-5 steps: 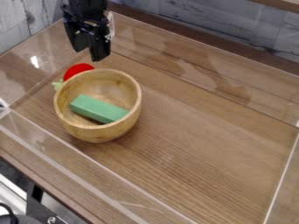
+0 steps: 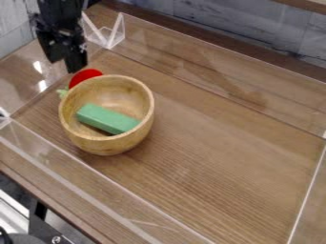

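A wooden bowl (image 2: 132,101) sits left of centre with a green block (image 2: 106,118) inside. A red object (image 2: 84,78) lies just behind the bowl at its upper left, partly hidden by the rim, with a small light green bit at its left. My gripper (image 2: 61,52) is at the top left, above and left of the red object, standing open; it is small and dark in the view.
The wooden table (image 2: 235,152) is clear to the right and front. A pale edge runs along the left and top-left side of the table.
My gripper has moved left from above and behind the red object toward the table's left side. The bowl and objects look unmoved.
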